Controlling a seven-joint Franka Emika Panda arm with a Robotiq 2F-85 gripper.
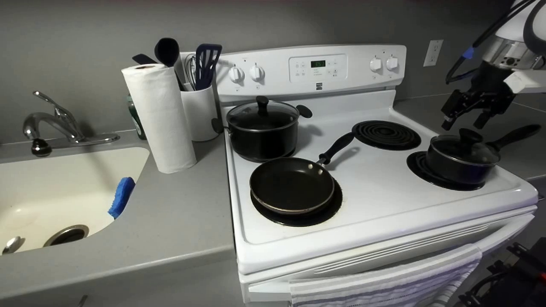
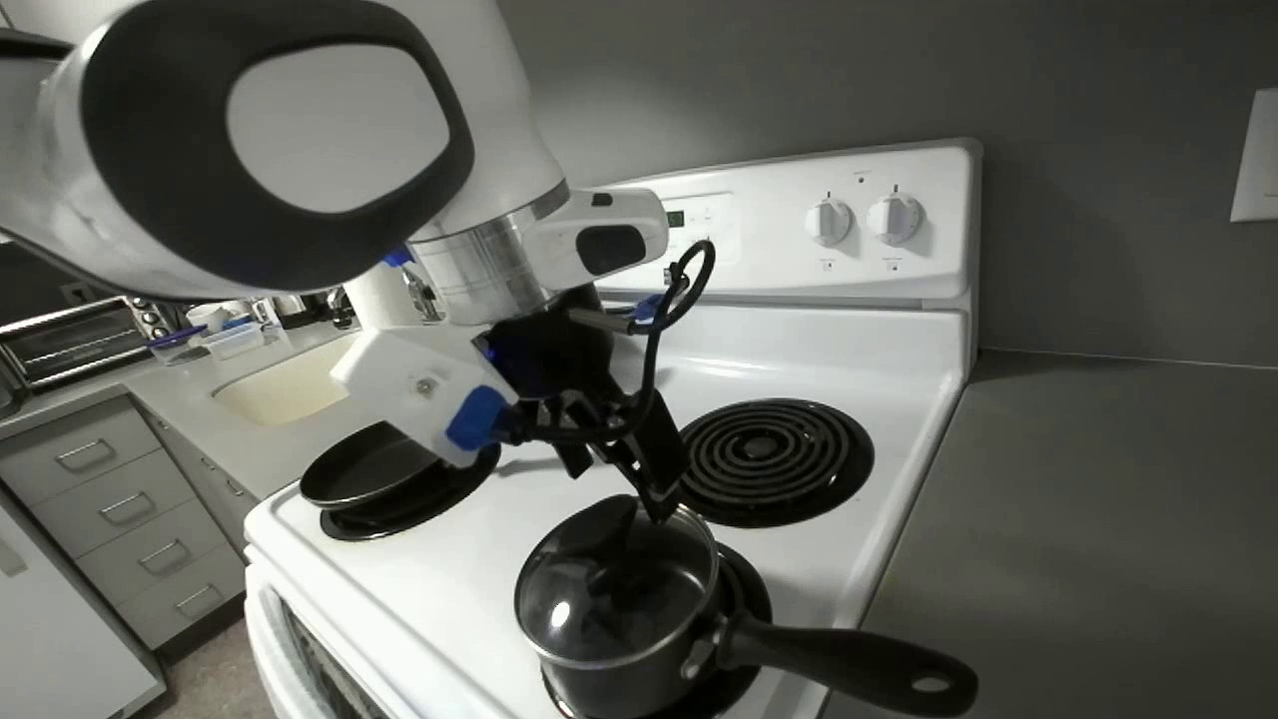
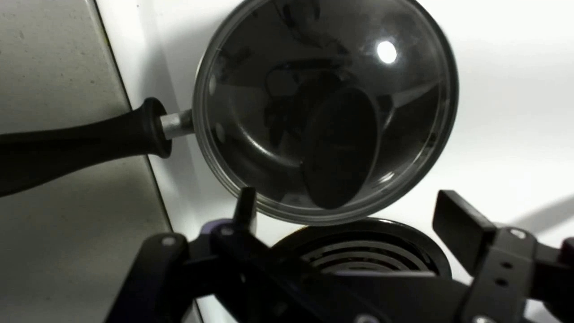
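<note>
A small black saucepan sits on the front right burner, its handle pointing right in exterior view 1. A glass lid with a dark knob covers it. My gripper hangs just above the lid, its fingers spread apart and nothing between them. From the wrist, the two fingers stand wide of each other at the lower part of the view, short of the knob. In exterior view 2 the fingertips come near the lid's far rim; whether they touch it I cannot tell.
A frying pan and a lidded pot occupy the left burners. The back right burner is bare. Counter space right of the stove is clear. Paper towels stand left, beside the sink.
</note>
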